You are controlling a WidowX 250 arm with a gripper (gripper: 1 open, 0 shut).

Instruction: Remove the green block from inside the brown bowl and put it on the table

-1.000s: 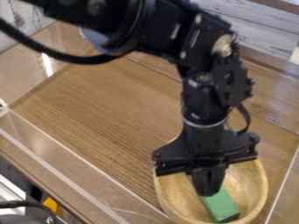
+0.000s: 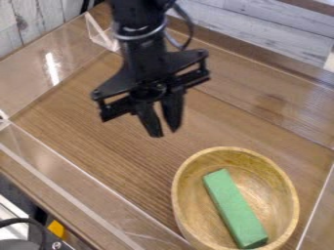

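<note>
The green block [image 2: 235,208] lies lengthwise inside the brown bowl [image 2: 192,179] at the lower right, resting on its bottom. Nothing covers the block. My black gripper [image 2: 162,121] hangs over the middle of the table, up and to the left of the bowl and clear of it. Its two dark fingers point down close together, and no object shows at their tips. Whether they are fully shut is hard to make out.
Bare wooden table [image 2: 98,132] spreads left of the bowl and behind it. Clear low walls edge the table at left and front. The bowl sits close to the right front corner. A dark cable [image 2: 26,223] lies outside at lower left.
My gripper has moved from over the bowl back and to the left. The block, partly hidden by the arm before, now shows whole in the bowl, which has stayed in place.
</note>
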